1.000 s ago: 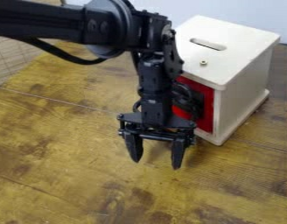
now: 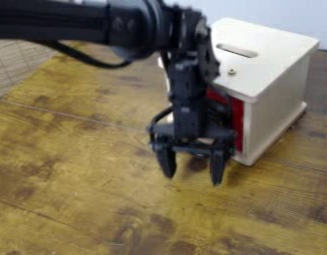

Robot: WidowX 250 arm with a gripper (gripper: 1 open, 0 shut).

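Observation:
A black robot arm hangs from the upper left, its gripper (image 2: 191,167) pointing down over the wooden floor, just in front of a white box (image 2: 273,90). The two fingers stand apart with nothing seen between them. The box has a slot on top, a small brass knob, and a red front face (image 2: 237,122), much of it hidden behind the arm.
The bare wooden surface (image 2: 100,199) is clear to the left and in front. A woven mesh panel (image 2: 20,62) lies at the upper left. A pale wall stands behind the box, and a light edge runs along the far right.
The gripper has shifted a little to the right and up, closer to the box, and looks blurred now. The box has not moved.

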